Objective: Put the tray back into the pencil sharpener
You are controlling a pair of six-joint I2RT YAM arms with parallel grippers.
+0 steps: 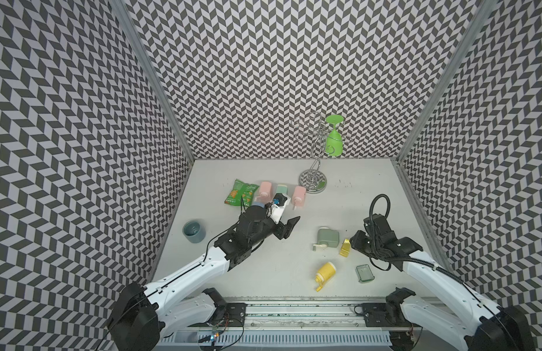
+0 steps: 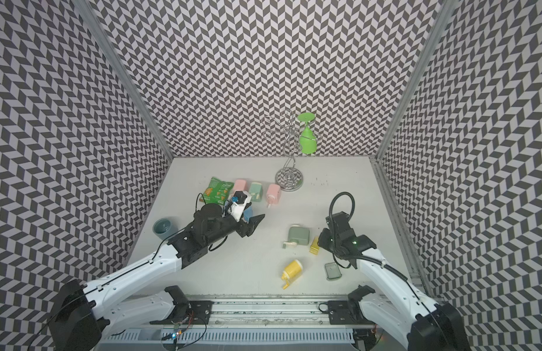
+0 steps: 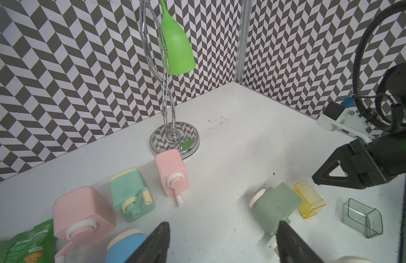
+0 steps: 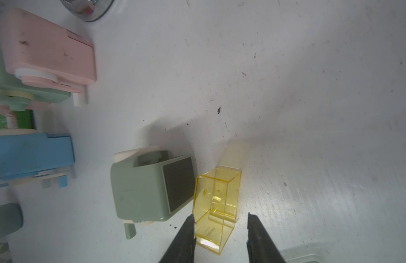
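Note:
A sage-green pencil sharpener [image 4: 139, 192] lies on its side right of the table's middle, its open tray slot facing the yellow tray. Close beside it, the clear yellow tray [image 4: 216, 206] rests on the table in the right wrist view. My right gripper is part open just over that tray, fingers either side of its near end; nothing is visibly gripped. A second, clear greenish tray [image 3: 362, 217] lies nearer the front. My left gripper [image 1: 287, 227] hangs over the table's middle left, fingers apart and empty. A yellow sharpener [image 1: 326, 273] lies near the front edge.
Pink sharpeners [image 3: 172, 171], a mint one [image 3: 130, 192] and a blue one [image 4: 32, 153] stand at the back left beside a green snack bag [image 1: 241, 192]. A chrome wine-glass rack with a green glass hanging upside down stands behind. A blue cup [image 1: 193, 231] is far left. The back right is clear.

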